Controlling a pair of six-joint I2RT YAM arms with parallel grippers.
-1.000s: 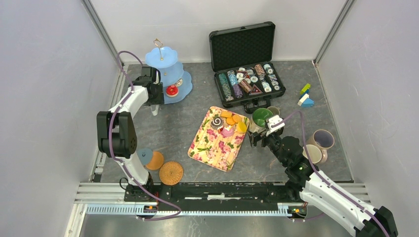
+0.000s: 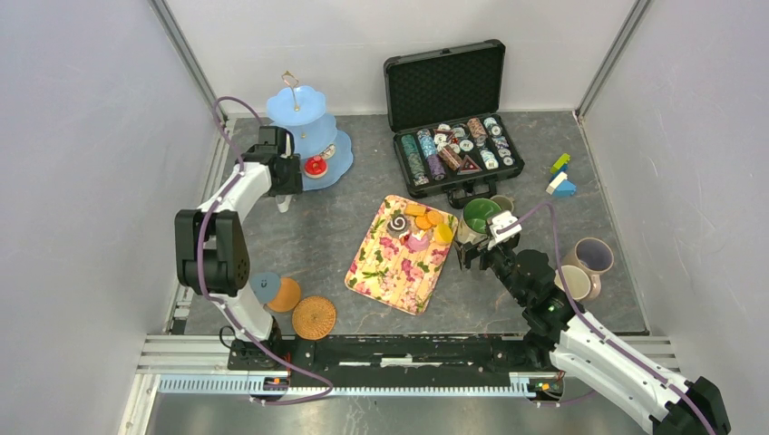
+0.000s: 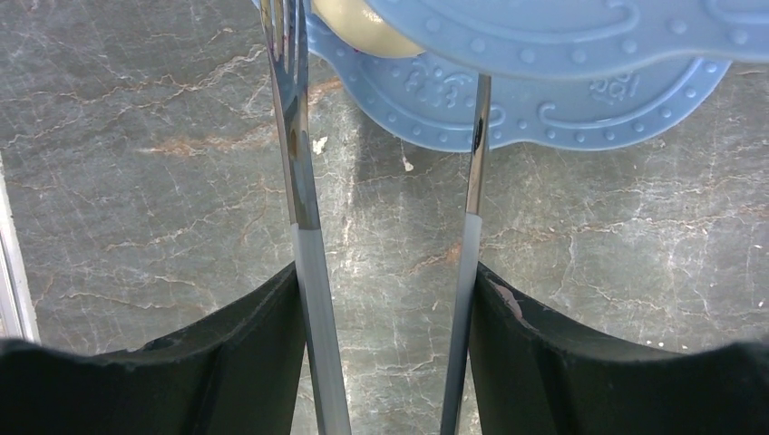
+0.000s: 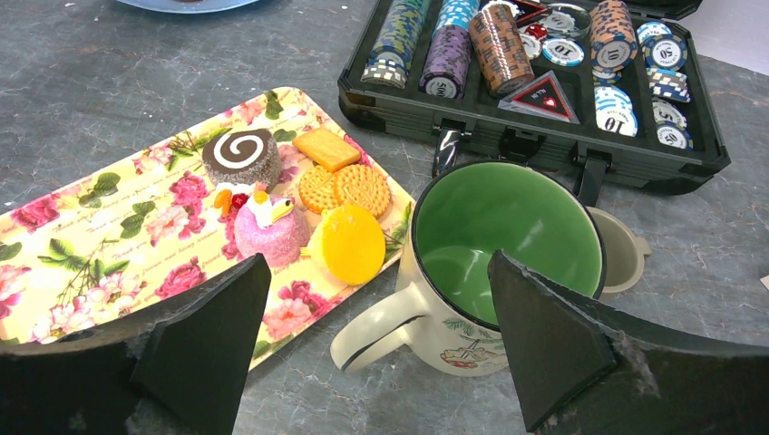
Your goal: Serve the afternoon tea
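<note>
In the left wrist view my left gripper has its fingers well apart. The two arms of one pair of grey-handled tongs, one fork-tipped and the other with [image 3: 460, 317] its tip hidden under a blue tier, run along the fingers. Whether either is gripped does not show. The blue tiered stand [image 2: 296, 106] is just beyond, with a red-topped cake [image 2: 315, 167] on its bottom tier. My right gripper stands open above the handle and wall of an empty green-lined mug [image 4: 462, 340]. Sweets and biscuits [image 4: 349, 186] lie at one end of the floral tray [image 4: 118, 231].
An open chip case [image 2: 458, 168] stands behind the mug. Two pale mugs, including one [image 2: 592, 256] with a dark inside, and small coloured blocks [image 2: 562, 188] are at right. Round coasters [image 2: 314, 317] lie front left. Grey table is clear between stand and tray.
The left arm has shifted very slightly in the top view, its gripper staying beside the stand. The right arm and the objects on the table look unmoved.
</note>
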